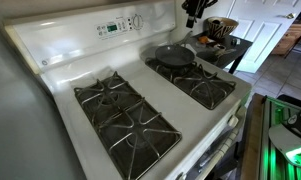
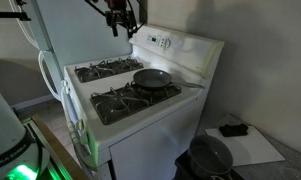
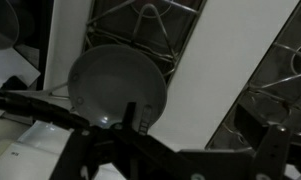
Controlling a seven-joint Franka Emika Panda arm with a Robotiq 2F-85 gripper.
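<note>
A dark frying pan (image 1: 174,55) rests on the rear part of the right-hand burner grate (image 1: 212,88). Its handle reaches off to one side in exterior view 2, where the pan (image 2: 152,78) is seen whole. High above the stove, my gripper (image 1: 193,18) is clear of the pan. From the wrist the pan (image 3: 118,85) appears below and left, partly covered by one finger. The gripper stands open, its dark fingers wide apart with only the stovetop visible between them.
The left burner grate (image 1: 125,122) is bare. A dark pot (image 2: 210,155) sits low beside the stove, near a white board (image 2: 248,145) with a small black item on it. The control panel (image 1: 110,28) rises along the stove's back.
</note>
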